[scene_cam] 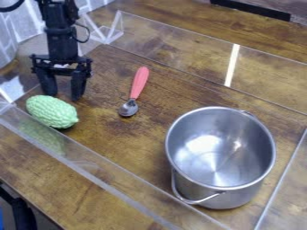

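My black gripper (60, 79) hangs at the upper left of the camera view, its fingers spread open with nothing visible between them. Just below it lies a pale green, bumpy vegetable (52, 111) on the wooden surface. To the right, a spoon (138, 85) with a pink handle lies with its metal bowl toward the viewer. A large steel pot (220, 157) stands at the lower right, empty.
Clear plastic walls border the wooden work surface (144, 153) on several sides. Bare wood is free between the spoon and the pot and across the upper middle.
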